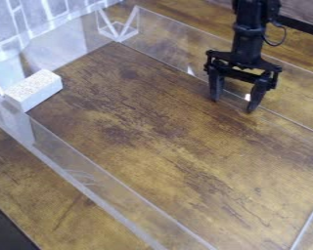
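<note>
My black gripper (235,96) hangs at the back right of the clear-walled enclosure, its fingertips low near the floor by the rear wall and apart, with no object visible between them. At the far left, a white speckled block (34,90) lies beside the clear left wall, well away from the gripper.
Clear plastic walls (101,186) border a wooden floor (159,146), which is bare across the middle and front. A grey and white brick-patterned backdrop stands behind at the upper left.
</note>
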